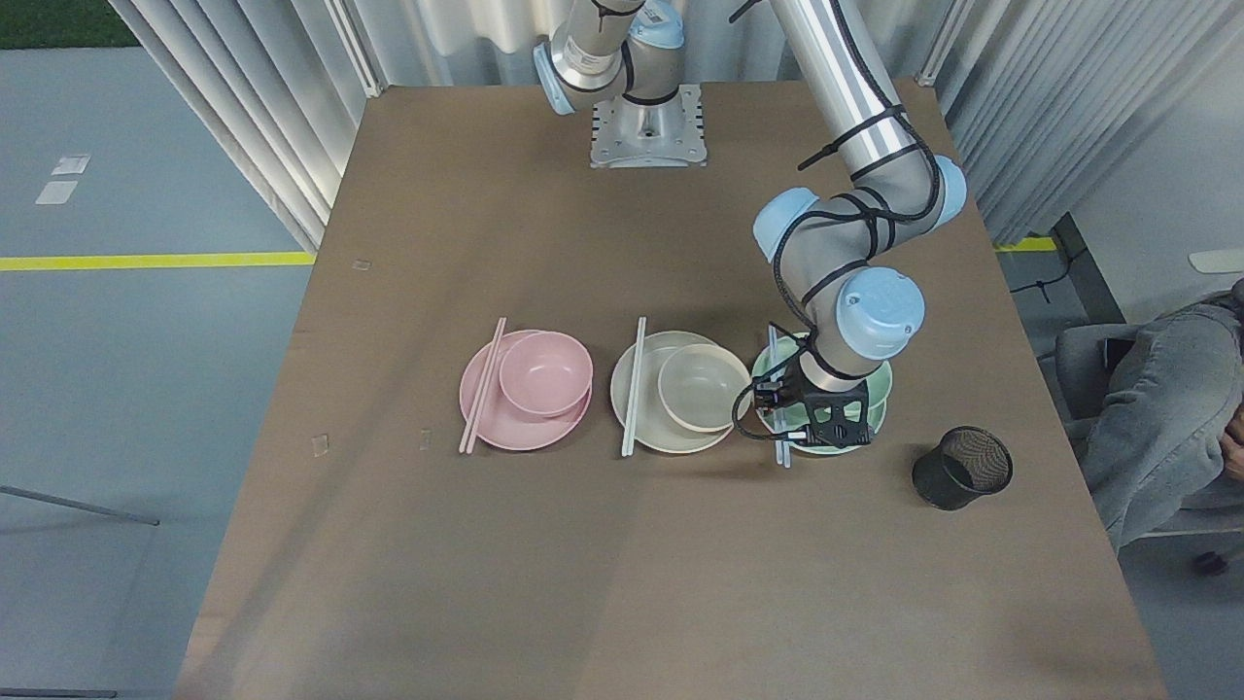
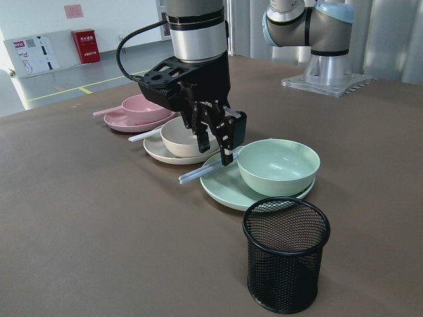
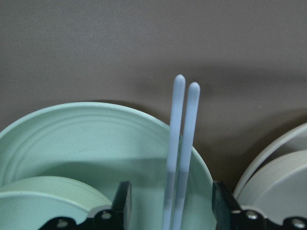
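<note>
My open gripper hangs over the right-hand green plate (image 3: 81,139), its fingers on either side of the pale blue chopsticks (image 3: 174,134), with a gap around them in the wrist view. The green bowl (image 2: 277,172) sits on that plate. In the middle, a cream bowl (image 1: 700,385) and white chopsticks (image 1: 633,385) rest on a cream plate (image 1: 654,428). At the left are a pink bowl (image 1: 544,373), pink chopsticks (image 1: 483,385) and a pink plate (image 1: 525,434).
A black mesh cup (image 1: 960,467) stands right of the green plate, towards the front. My own arm (image 1: 647,140) is mounted at the back edge. The front and left of the table (image 1: 490,560) are otherwise clear.
</note>
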